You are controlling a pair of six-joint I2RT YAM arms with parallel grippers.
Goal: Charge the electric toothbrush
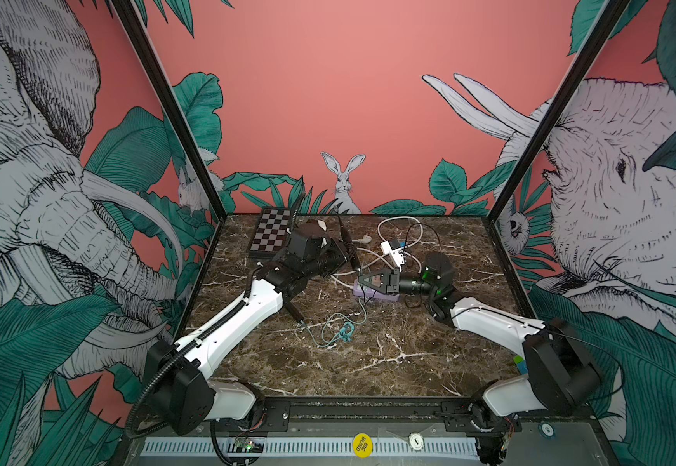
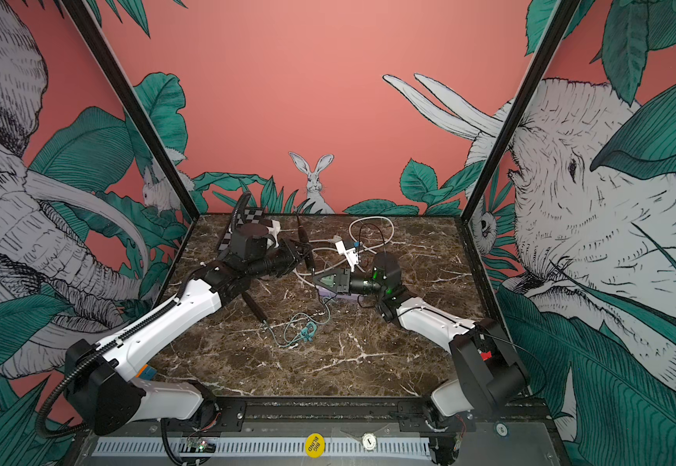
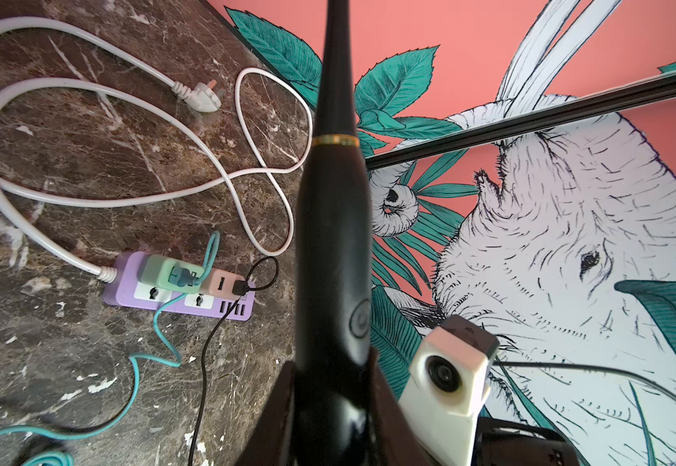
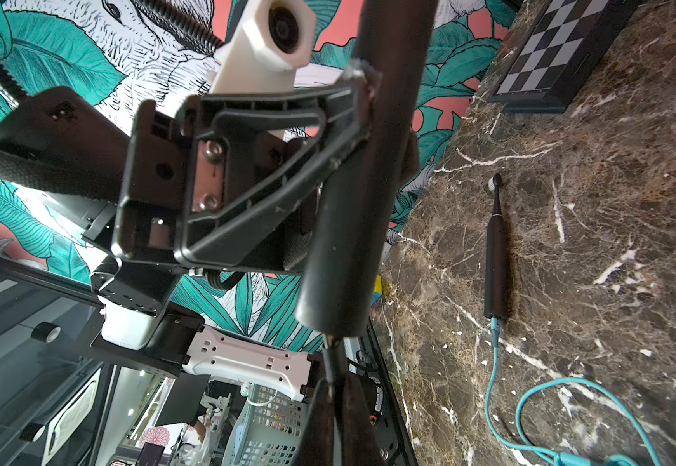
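A black electric toothbrush (image 3: 333, 256) stands nearly upright above the table. My left gripper is shut on its handle. Right below its base, my right gripper is shut on the thin black charging plug (image 4: 335, 363). At the base, a bit of the plug's metal tip shows; how deep it sits cannot be told. The black cable (image 3: 202, 388) runs to a pink adapter (image 3: 221, 285) on the purple power strip (image 3: 120, 281). Another black toothbrush (image 4: 496, 268) lies on the table with a teal cable (image 4: 493, 388) at its base.
A green adapter (image 3: 159, 272) with the teal cable also sits on the strip. The strip's white cord (image 3: 120, 201) loops behind it. A checkered board (image 1: 270, 231) lies at the back left. The front of the table is mostly clear.
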